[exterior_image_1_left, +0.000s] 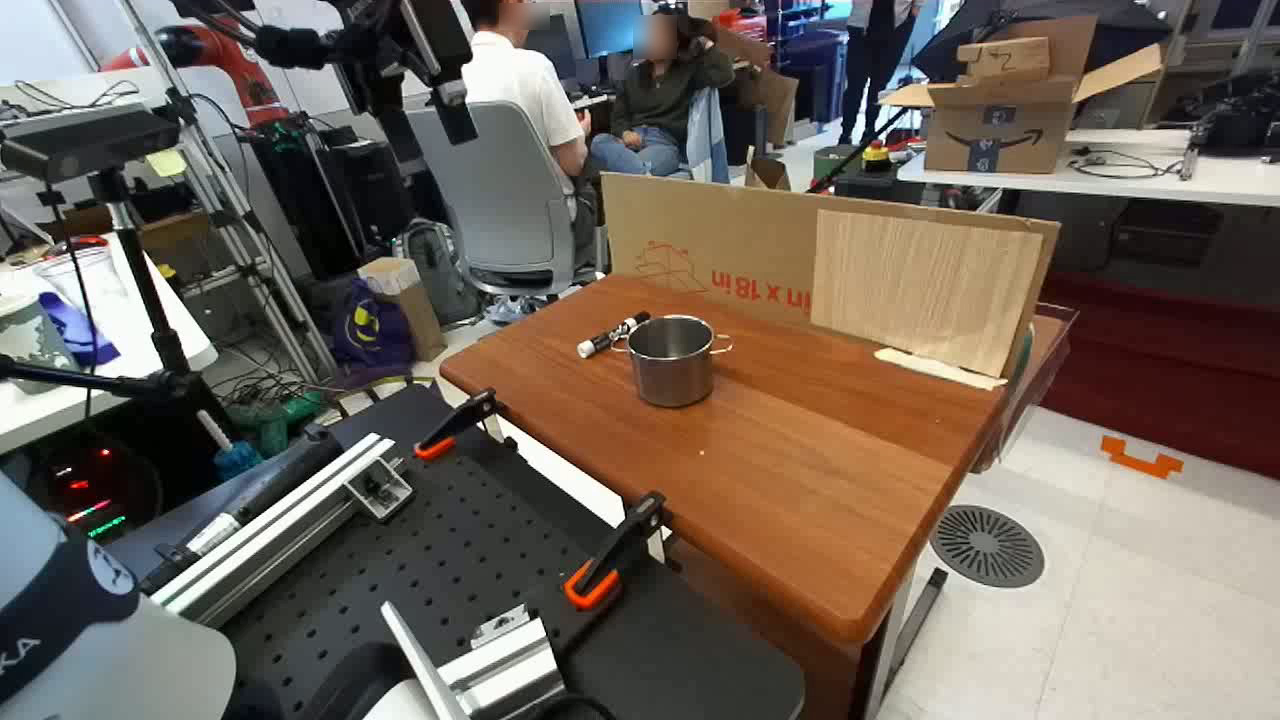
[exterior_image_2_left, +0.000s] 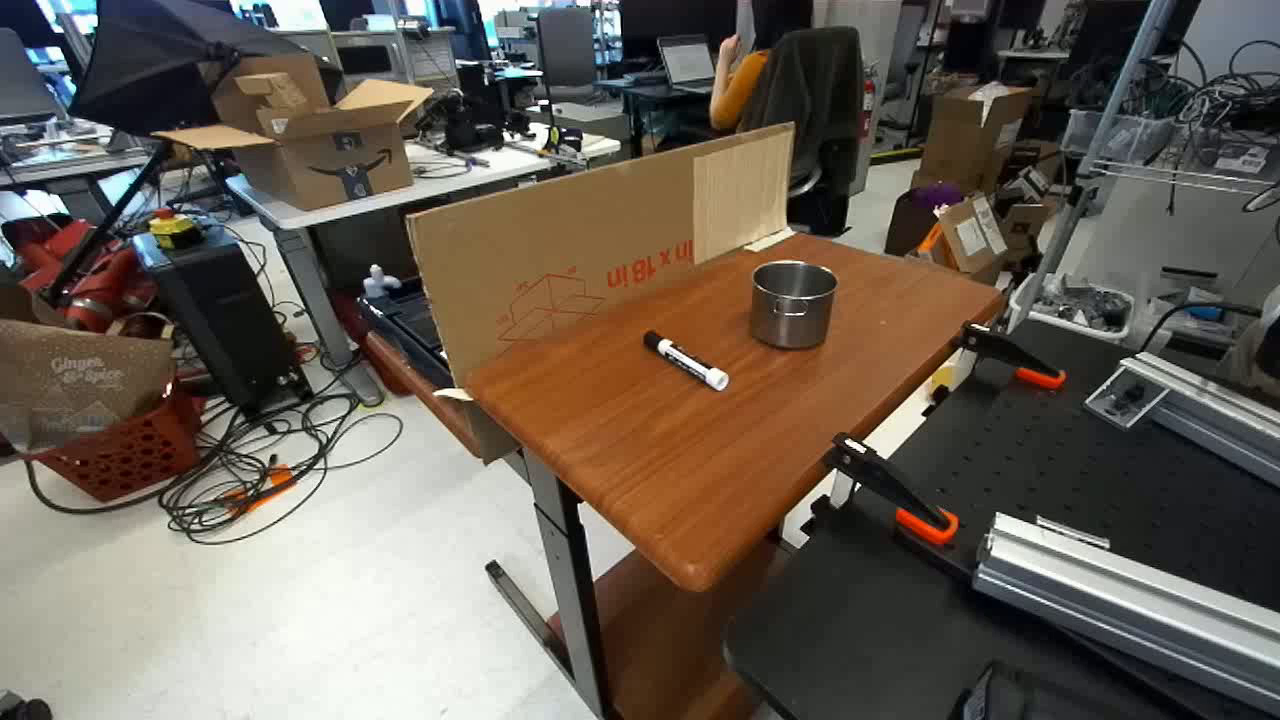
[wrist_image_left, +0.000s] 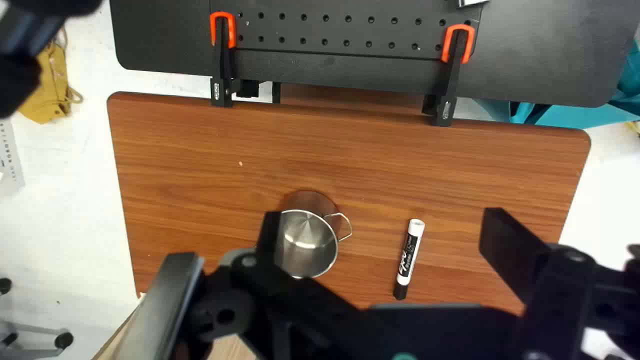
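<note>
A steel pot (exterior_image_1_left: 672, 364) with wire handles stands upright on the brown wooden table (exterior_image_1_left: 792, 480). Beside it lies a black-and-white marker (exterior_image_2_left: 686, 361), apart from the pot; the wrist view shows the marker (wrist_image_left: 409, 259) from above with its black end toward the bottom. My gripper is open, high over the table, nothing between its fingers. From above, one finger overlaps part of the pot (wrist_image_left: 306, 240), while the marker appears in the gap. In exterior view 1 the gripper (exterior_image_1_left: 427, 130) hangs at the top left; exterior view 2 does not show it.
An upright cardboard sheet (exterior_image_1_left: 720, 252) walls off the table's far edge. Two orange-and-black clamps (exterior_image_1_left: 612, 552) (exterior_image_2_left: 894, 486) grip the near edge, by the black perforated board (exterior_image_2_left: 1080, 480). Much of the tabletop around pot and marker is bare.
</note>
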